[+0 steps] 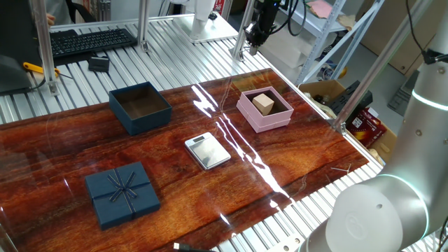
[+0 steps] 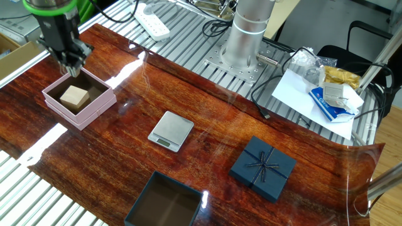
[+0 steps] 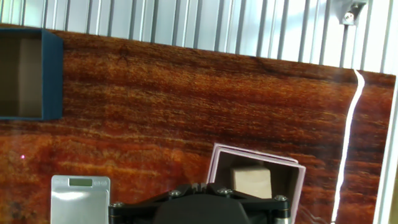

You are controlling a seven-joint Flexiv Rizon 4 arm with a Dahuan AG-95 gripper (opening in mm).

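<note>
In exterior view 2 my gripper [image 2: 73,68] hangs above the back edge of the open pink box [image 2: 85,119], its fingertips together and nothing visible between them. Inside that box lies a pale wooden block [image 2: 75,97], apart from the fingers. The wrist view also shows the block [image 3: 252,182] in the box, just to the right of my gripper. An open dark blue box [image 1: 140,110] stands empty. Its likely lid, a dark blue square with a ribbon bow [image 1: 123,194], rests on the table. Between the boxes sits a small silver scale [image 1: 208,150].
Glossy brown wood-pattern sheet [image 1: 210,203] covers the table, with open room around the scale. A keyboard [image 1: 91,43] is off to the back left. Metal posts [image 1: 143,28] rise at the table's edges. A white power strip [image 2: 151,24] lies near the arm's base.
</note>
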